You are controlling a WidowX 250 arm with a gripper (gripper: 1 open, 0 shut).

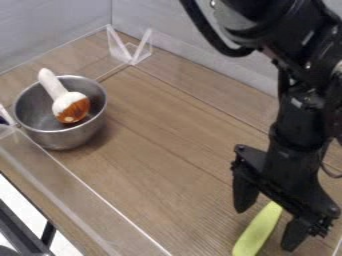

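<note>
My black gripper (275,203) is low at the right of the camera view, its fingers apart, over a long pale green object (255,234) lying on the wooden table (160,170). The green object's upper end is hidden behind the gripper. Whether anything is between the fingers is unclear.
A metal bowl (46,130) at the left holds an object with a white handle and orange-brown head (71,107). A clear plastic item (127,48) stands by the back wall. The middle of the table is clear.
</note>
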